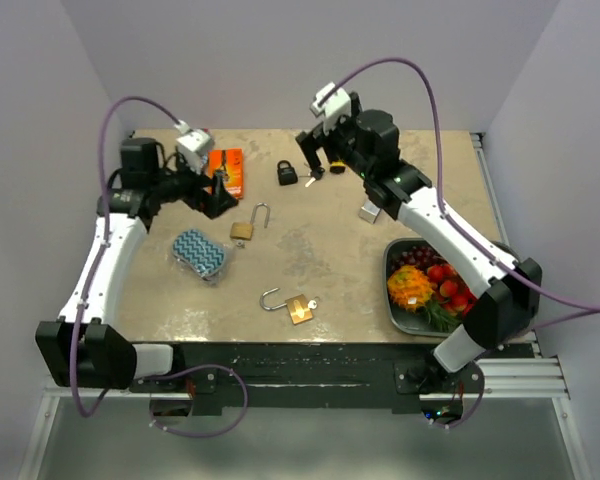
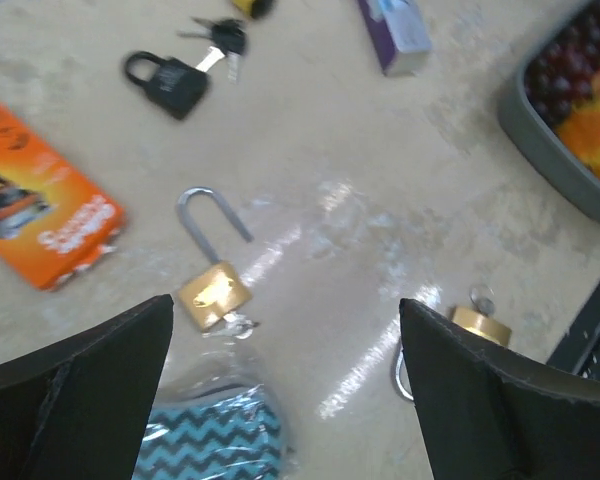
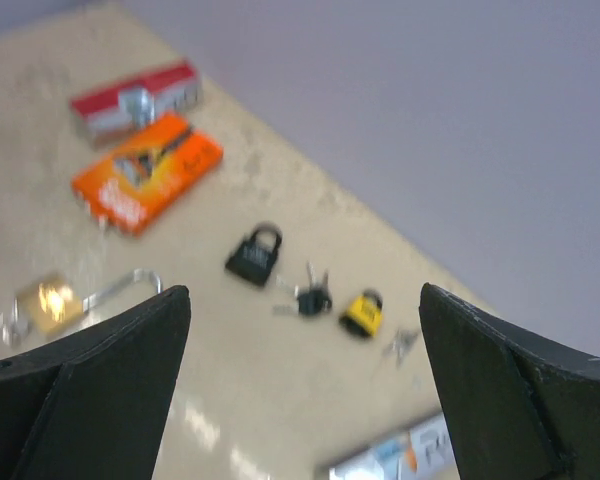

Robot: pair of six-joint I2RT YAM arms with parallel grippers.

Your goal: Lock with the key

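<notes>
My left gripper (image 1: 212, 202) hangs open over the left of the table, near an open brass padlock (image 1: 241, 231) (image 2: 214, 295) with a key at its base. A second open brass padlock (image 1: 300, 310) with a key lies at the front middle. My right gripper (image 1: 318, 152) is open and raised over the back middle. Beyond it lie a closed black padlock (image 1: 286, 174) (image 3: 252, 257), a bunch of keys (image 2: 227, 40) (image 3: 313, 298) and a small yellow padlock (image 3: 362, 314). Nothing shows between either gripper's fingers.
An orange packet (image 2: 40, 190) and a red box (image 3: 130, 105) lie at the back left, a patterned pouch (image 1: 199, 252) at the left front. A bin of fruit (image 1: 398, 320) stands at the right. The table's centre is clear.
</notes>
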